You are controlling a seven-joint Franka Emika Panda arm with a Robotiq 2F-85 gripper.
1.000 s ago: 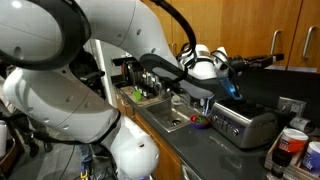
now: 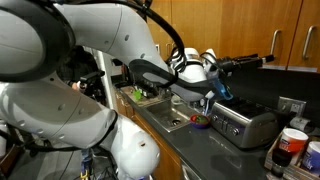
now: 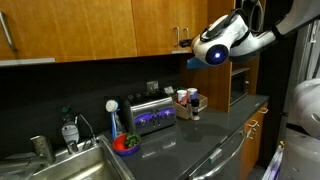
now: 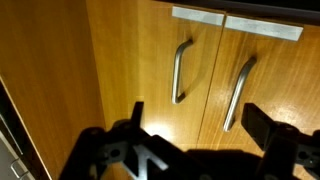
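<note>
Two metal bar handles stand side by side on the wooden cabinet doors, a left handle (image 4: 181,71) and a right handle (image 4: 239,93) in the wrist view. My gripper is open in front of them, its dark fingers (image 4: 134,120) spread wide at the lower part of that view. Both handles appear within the span between the fingers, and nothing is gripped. Exterior view 2 has the gripper (image 3: 187,44) up close to the upper cabinet doors (image 3: 155,28). Whether it touches a handle is hard to tell.
Below the cabinets, a toaster (image 3: 149,112) stands on the counter beside a red bowl (image 3: 126,143). A box of cups (image 2: 292,155) sits farther along. The sink (image 3: 85,163) lies at the left in exterior view 2. Much of the counter (image 3: 190,153) is bare.
In exterior view 1 the wrist has shifted a little to the left. The gripper has stayed near the cabinet doors, and no object has visibly moved.
</note>
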